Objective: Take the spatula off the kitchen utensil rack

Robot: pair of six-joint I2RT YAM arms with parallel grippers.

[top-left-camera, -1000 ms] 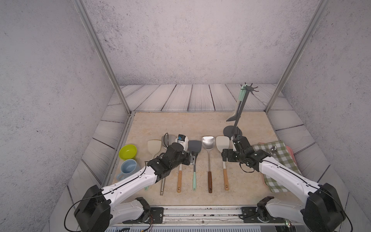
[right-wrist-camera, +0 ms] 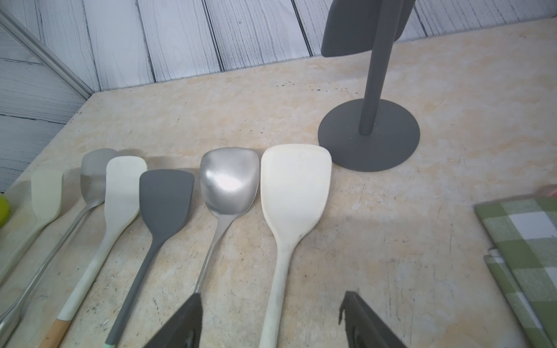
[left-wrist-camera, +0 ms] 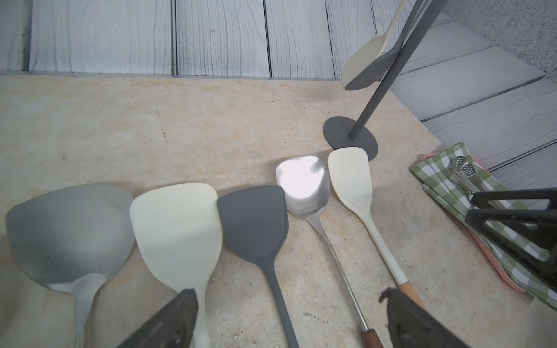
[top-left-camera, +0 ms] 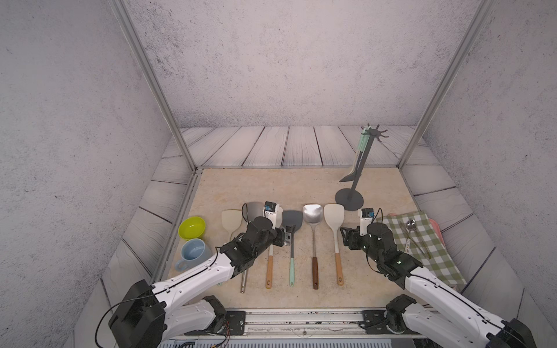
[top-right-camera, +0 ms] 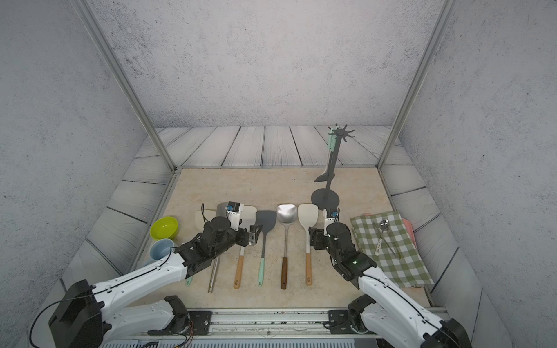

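Note:
The grey utensil rack (top-left-camera: pixel 359 165) stands at the back right on a round base. At least two spatulas hang from it: mint handles (top-left-camera: pixel 363 142) at the top, a cream head (left-wrist-camera: pixel 359 62) and a dark grey head (left-wrist-camera: pixel 374 72) lower down. My left gripper is open over the row of utensils at mid-table, its fingers empty. Right of the row, short of the rack, my right gripper has its fingers apart and holds nothing. A cream turner (right-wrist-camera: pixel 296 191) lies on the table beyond it.
Several spatulas and ladles lie in a row, including a dark grey spatula (left-wrist-camera: pixel 255 220) and a steel ladle (left-wrist-camera: pixel 304 179). At left sit a green bowl (top-left-camera: pixel 192 228) and a blue cup (top-left-camera: pixel 195 253); at right, a checked cloth (top-left-camera: pixel 426 249). The table's back strip is otherwise clear.
My right arm has pulled back toward the front right, its gripper shifting slightly right. The left arm has barely moved. The hanging spatulas look the same.

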